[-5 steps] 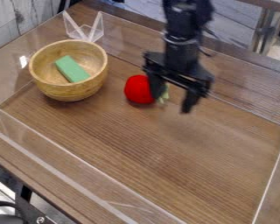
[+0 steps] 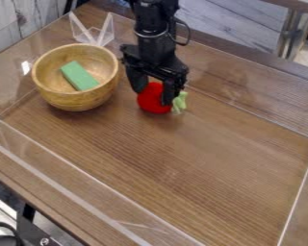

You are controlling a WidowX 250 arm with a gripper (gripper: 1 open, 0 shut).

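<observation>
The black gripper (image 2: 154, 82) hangs at the upper middle, open, its fingers over a red round object (image 2: 153, 100). A small pale green piece (image 2: 179, 101) shows at the right of the red object. The fingers partly hide the red object; whether they touch it I cannot tell.
A wooden bowl (image 2: 108, 61) with a green block (image 2: 77, 75) inside stands on the left. The wooden table (image 2: 169, 183) is clear in front and to the right. A white railing-like edge runs along the back left, and a pale structure is at the top right.
Over the last second the gripper has moved left, from right of the red object to over it. The red object sits about where it was.
</observation>
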